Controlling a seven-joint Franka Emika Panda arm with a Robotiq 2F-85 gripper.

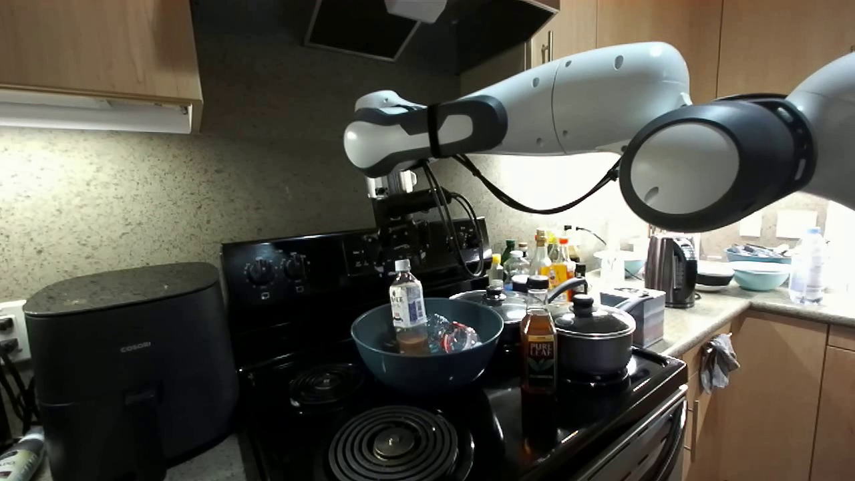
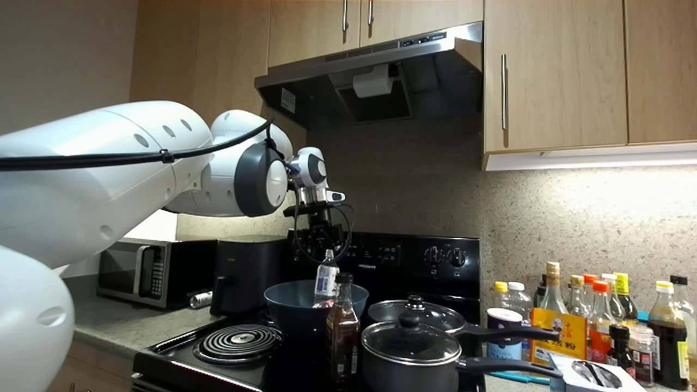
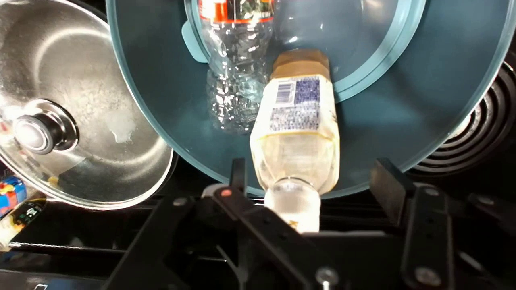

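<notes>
A clear plastic bottle with a white label and brownish liquid at its base [image 1: 409, 304] stands slightly tilted in the blue-grey bowl [image 1: 425, 370]. My gripper is over its top, fingers pointing down and spread apart. In the wrist view the bottle's cap and neck appear between the fingers, nearer the left finger [image 3: 238, 175], and no grip on it shows. Exterior view 2 has the dark gripper [image 2: 324, 243] right at the bottle's cap. A second clear, crumpled bottle with a red label [image 3: 235, 72] lies in the bowl beside the first.
A round lid with a teal rim [image 3: 408, 34] lies inside the bowl. A tea bottle [image 1: 538, 345] and a lidded pot [image 1: 593, 341] stand close by on the stove. At the left is a black air fryer [image 1: 132, 353]. The front coil burner [image 1: 393, 443] is bare.
</notes>
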